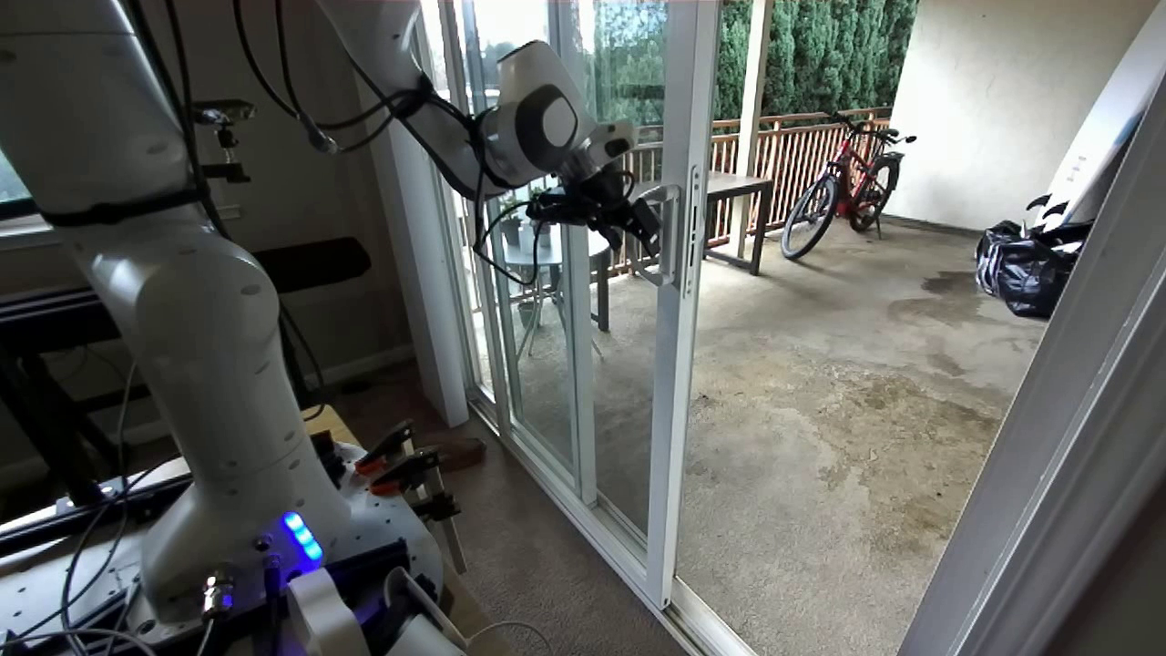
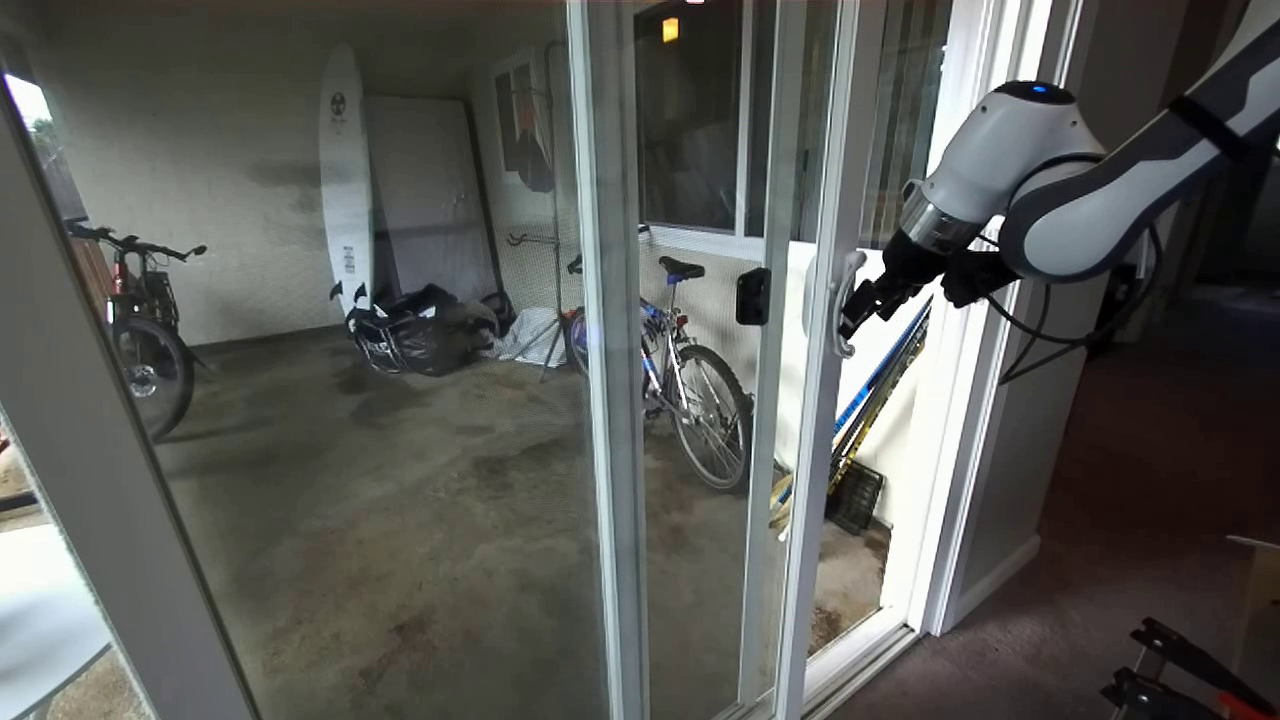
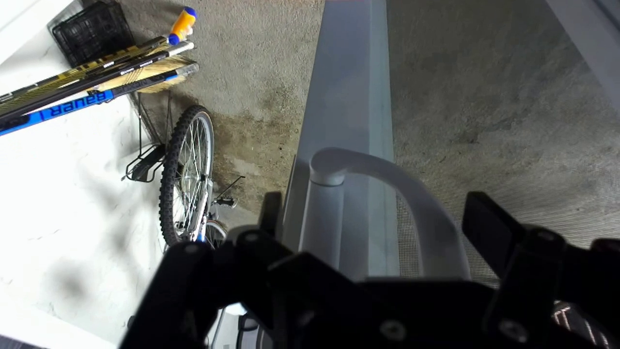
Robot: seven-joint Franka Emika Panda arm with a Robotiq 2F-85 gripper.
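Observation:
The white curved door handle point(image 3: 433, 227) is fixed to the edge frame point(image 3: 343, 75) of a sliding glass door. In the wrist view my black gripper stands open, its fingers point(image 3: 491, 232) spread to either side of the handle, though whether they touch it cannot be told. The first exterior view has the gripper point(image 1: 645, 228) tilted down in front of the handle point(image 1: 669, 235), near its middle. Seen from the other side, the gripper point(image 2: 870, 310) is close to the lower half of the handle point(image 2: 847, 300). The door stands partly open onto a patio.
Beyond the doorway, the concrete floor point(image 1: 809, 437) is largely clear. A red bicycle point(image 1: 847, 180) and black bags point(image 1: 1027, 273) stand far back. Hockey sticks point(image 2: 882, 390) lean by the white wall near the door jamb point(image 2: 960, 420). Clamps point(image 1: 410, 470) stick out from the robot's table.

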